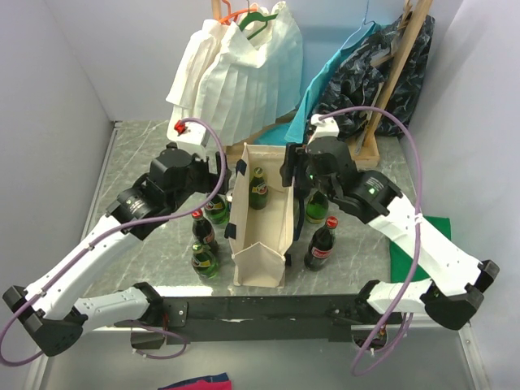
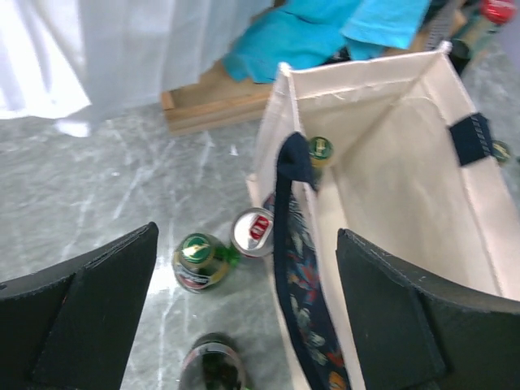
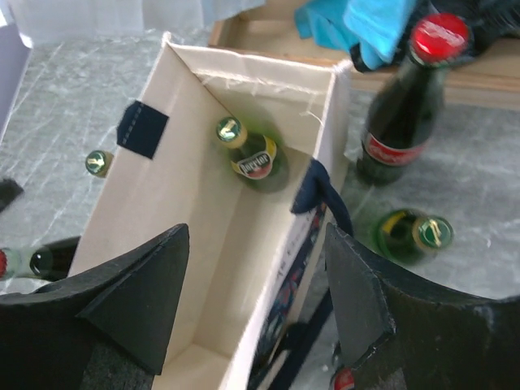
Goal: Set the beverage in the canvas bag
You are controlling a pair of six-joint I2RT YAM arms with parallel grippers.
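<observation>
The open canvas bag [image 1: 268,262] stands mid-table, and inside its far end is one green bottle [image 3: 253,159]. My left gripper [image 1: 221,180] hovers over the bag's left side; in the left wrist view its fingers [image 2: 89,313] are spread with nothing between them. Below lie a green-capped bottle [image 2: 200,260] and a can [image 2: 253,231] beside the bag's outer wall. My right gripper [image 1: 291,169] is above the bag's right wall, open and empty, its fingers [image 3: 138,301] apart. Right of the bag are a red-capped cola bottle [image 3: 398,122] and a green bottle [image 3: 409,236].
Another cola bottle [image 1: 320,246] stands front right. A cola bottle [image 1: 203,228] and a green bottle [image 1: 204,261] stand front left, close to the bag. White clothes [image 1: 244,77] hang behind on a wooden rack. Bare table lies at far left.
</observation>
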